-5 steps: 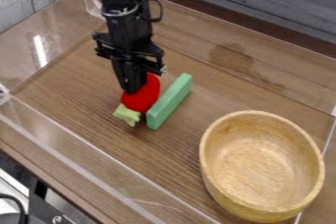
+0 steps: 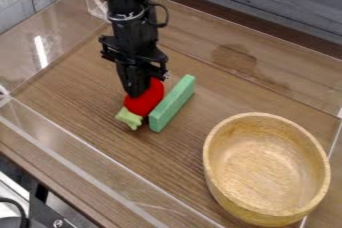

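Observation:
The black robot arm reaches down from the top of the view to my gripper (image 2: 135, 82), which is low over a red round object (image 2: 146, 99). The gripper's fingertips overlap the red object, and I cannot make out whether anything sits between them. A light green piece (image 2: 130, 118) pokes out from under the red object toward the front left. A mint green bar (image 2: 173, 103) lies diagonally just right of the red object.
A large tan bowl (image 2: 265, 148) stands at the front right. The wooden table (image 2: 80, 142) is clear to the left and at the back right, where a grey plank wall borders it.
My gripper has shifted very slightly over the red object. The objects on the table look essentially unchanged.

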